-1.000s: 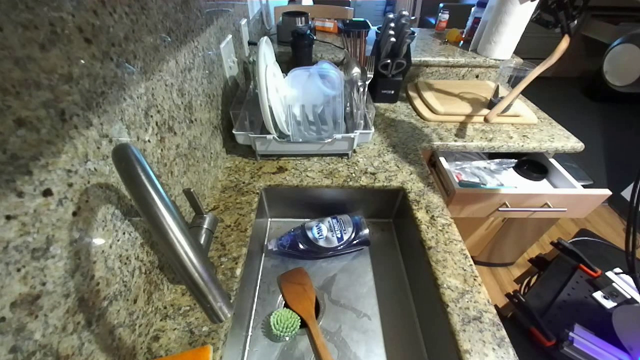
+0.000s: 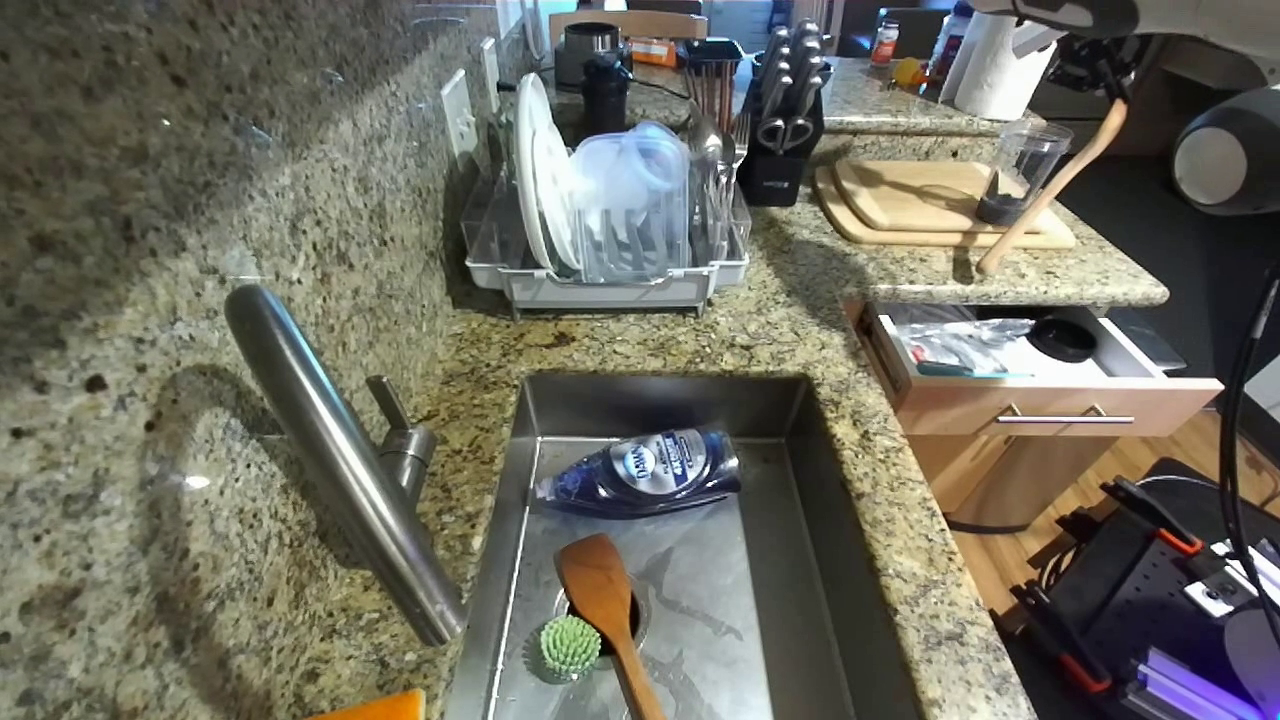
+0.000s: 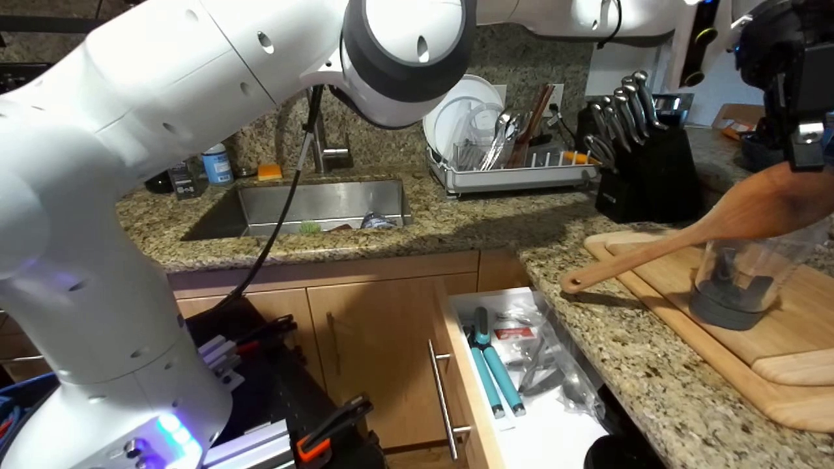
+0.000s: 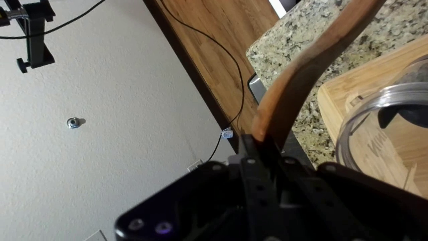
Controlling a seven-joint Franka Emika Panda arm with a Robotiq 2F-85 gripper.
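Observation:
A wooden spatula [image 3: 770,204] hangs in the air over the right-hand counter, its broad end up at my gripper [image 3: 809,160] and its handle slanting down. My gripper is shut on the wood, which runs up and to the right from the fingertips in the wrist view. Just behind the spatula, a clear cup with a dark base [image 3: 731,289] stands on the stacked cutting boards [image 3: 809,355]. The handle end [image 2: 988,262] is near the counter's surface in exterior view 1; whether it touches, I cannot tell.
An open drawer [image 3: 532,391] with a teal-handled can opener and plastic bags sits below the counter. The sink [image 2: 708,576] contains a blue soap bottle [image 2: 654,470], another wooden spatula [image 2: 600,588] and a green brush [image 2: 569,646]. A dish rack [image 2: 612,288] and knife block [image 2: 780,144] stand behind.
The held spatula has shifted slightly nearer and lower in exterior view 1, its handle end passing from over the boards to over the granite. More of the arm shows at top right.

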